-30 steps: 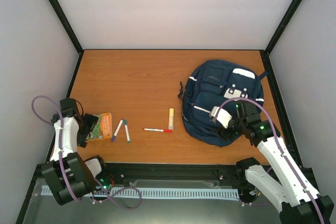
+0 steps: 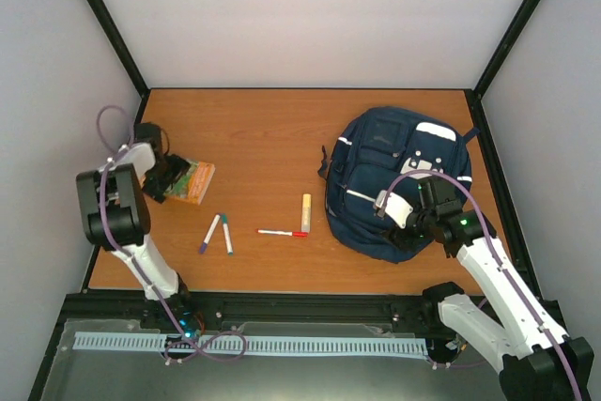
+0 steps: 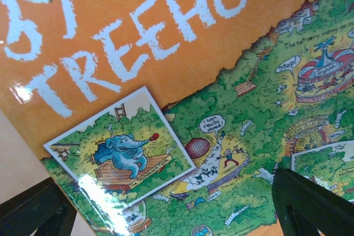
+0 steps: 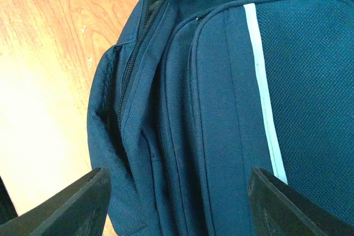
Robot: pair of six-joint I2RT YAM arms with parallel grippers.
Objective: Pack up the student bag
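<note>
On the left of the table lies a book [image 2: 194, 182] with an orange and green cover, partly hidden by my left arm in the top view. My left gripper [image 2: 169, 180] is over its far-left part. In the left wrist view the cover [image 3: 182, 103] fills most of the picture, the open fingers [image 3: 36, 211] apart in front of it; whether they touch it I cannot tell. A dark blue backpack [image 2: 380, 152] lies on the right. Over its lower part, my right gripper [image 2: 390, 232] stands open, and the backpack [image 4: 232, 109] shows beneath it with nothing held.
Purple-capped [image 2: 209, 233] and green-capped [image 2: 226, 234] markers lie near the front left. A red-capped marker [image 2: 282, 233] and a yellow-and-white stick [image 2: 306, 213] lie left of the backpack. The back middle of the table [image 2: 254, 129] is clear.
My left arm has swung away from the front edge. The book has shifted toward the back of the table and turned. My right arm, the backpack and the markers have stayed put.
</note>
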